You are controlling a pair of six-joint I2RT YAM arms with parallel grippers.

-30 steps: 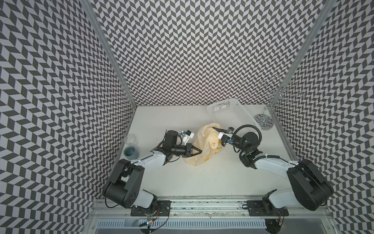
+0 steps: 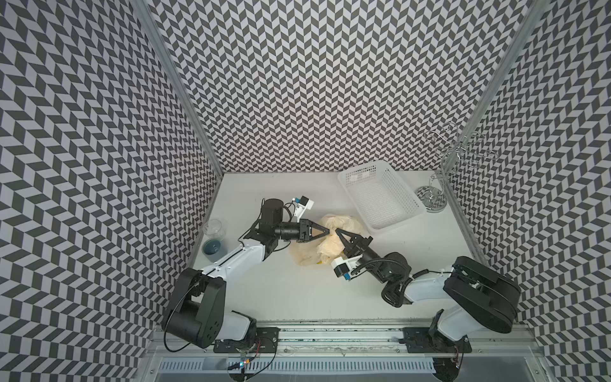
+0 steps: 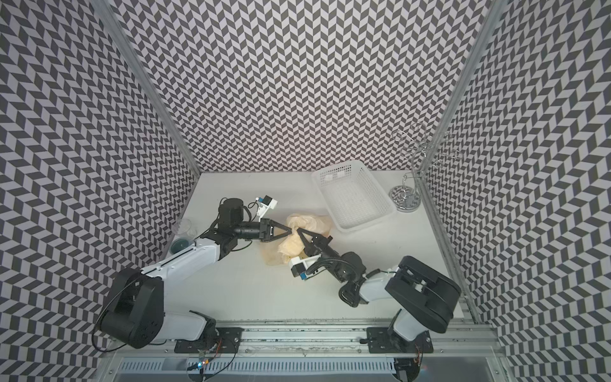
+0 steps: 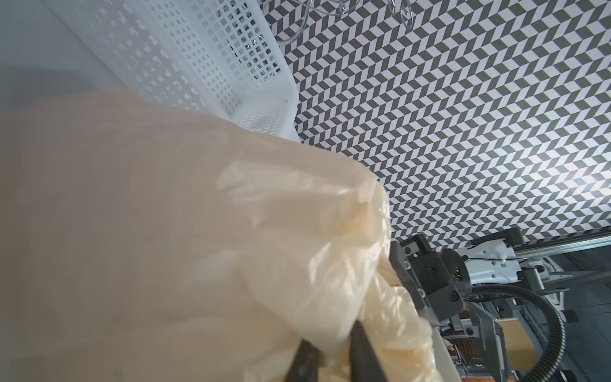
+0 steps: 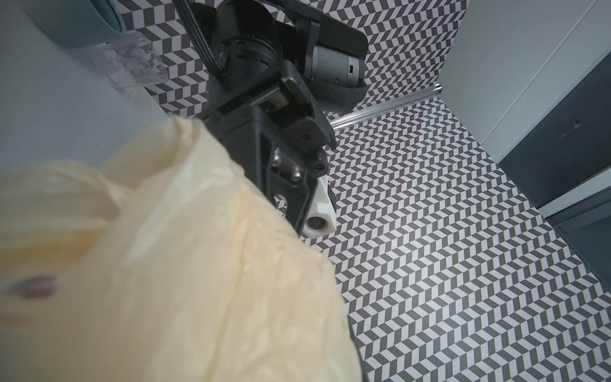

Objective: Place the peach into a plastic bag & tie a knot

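A crumpled, translucent cream plastic bag (image 2: 308, 253) (image 3: 307, 222) lies mid-table and fills much of both wrist views. The peach cannot be made out. My left gripper (image 2: 324, 231) (image 3: 287, 231) points right into the bag's upper part; its fingertips are blurred behind plastic in the left wrist view, and their gap is hard to tell. My right gripper (image 2: 341, 231) (image 3: 300, 231) reaches into the bag from the lower right, close to the left one. In the right wrist view the bag hides its fingertips; it looks shut, and whether plastic is between them is unclear.
A white mesh basket (image 2: 375, 197) stands behind the bag, with a chrome wire stand (image 2: 431, 199) to its right. A teal cup (image 2: 213, 248) and clear glass (image 2: 214, 226) sit at the left edge. The front of the table is clear.
My right gripper has come toward the front and left with the bag's bunched part. My left gripper moved back, now close to the right one.
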